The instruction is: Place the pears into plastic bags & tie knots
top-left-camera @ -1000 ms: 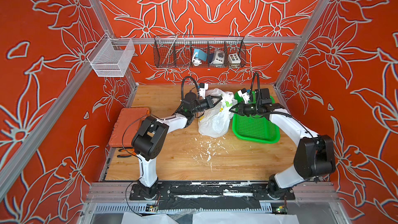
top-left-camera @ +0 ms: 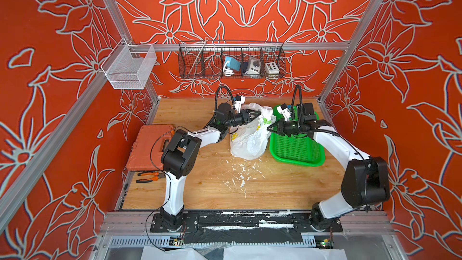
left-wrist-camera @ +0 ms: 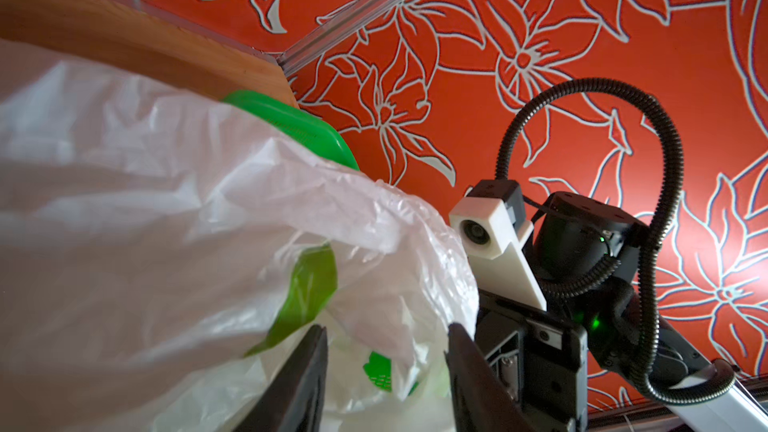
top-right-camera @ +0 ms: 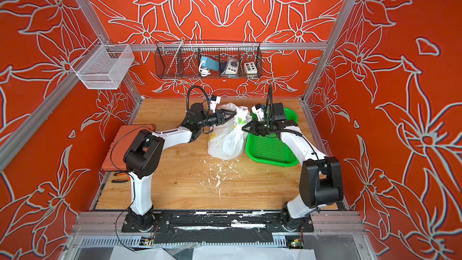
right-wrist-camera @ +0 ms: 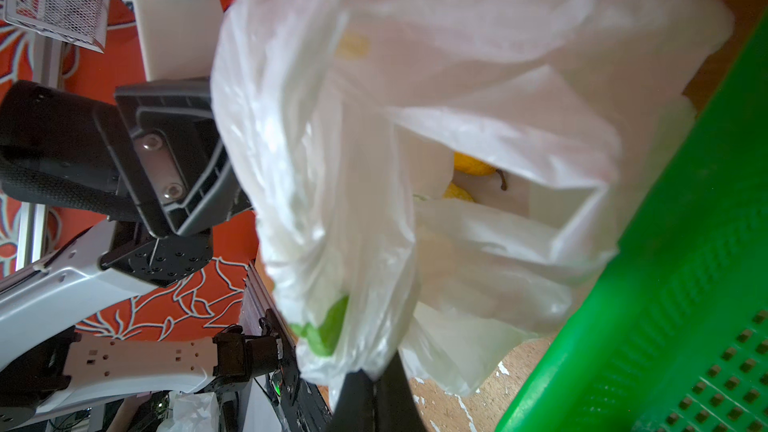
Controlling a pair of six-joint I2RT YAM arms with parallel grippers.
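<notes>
A crumpled white plastic bag [top-left-camera: 247,142] with green print lies mid-table against the green basket's left side. Yellow pears [right-wrist-camera: 472,161] show through an opening in it, partly hidden. My left gripper stands open over the bag's upper part, bag folds beyond and between its fingertips. My right gripper is shut on a gathered fold of the bag at its right side, beside the basket.
The green basket [top-left-camera: 296,156] looks empty. An orange case [top-left-camera: 144,146] and pliers [top-left-camera: 149,177] lie at the left. Wire baskets hang at the back. The front middle table [top-right-camera: 187,187] is clear except for white scraps.
My left gripper moved rightward over the bag, its arm shifting with it. The bag's top has shifted slightly. The right arm stays nearly still.
</notes>
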